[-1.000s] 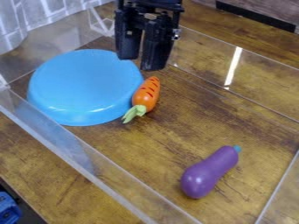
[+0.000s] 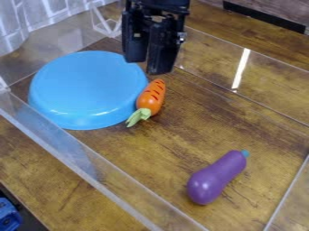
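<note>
My black gripper (image 2: 147, 54) hangs at the top centre, above the back rim of a blue round plate or lid (image 2: 85, 88) on the wooden surface. Its fingers point down; whether they are open or shut is hard to tell. An orange toy carrot (image 2: 150, 97) with green top lies beside the blue piece, just below the gripper in the view. A purple toy eggplant (image 2: 215, 178) lies at the lower right.
Clear plastic walls border the wooden work area (image 2: 145, 162). A dark blue object (image 2: 7, 217) is at the bottom left, outside the wall. The middle and right of the floor are mostly free.
</note>
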